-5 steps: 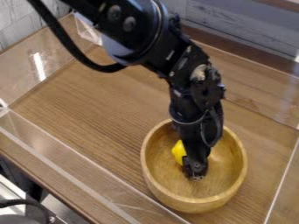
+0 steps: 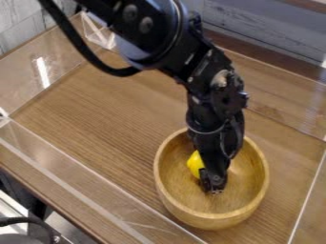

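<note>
My black gripper (image 2: 214, 164) reaches down from the top into a tan bowl (image 2: 178, 195) at the right front of the wooden surface. Its fingertips are low inside the bowl, at a small yellow object (image 2: 196, 164), which is partly hidden behind the fingers. I cannot tell whether the fingers are closed on it.
The wooden table (image 2: 90, 124) is clear to the left and behind the bowl. Pale walls and edges border it at the back and left. A black cable arcs over the upper left.
The gripper has shifted very slightly inside the bowl; little else differs.
</note>
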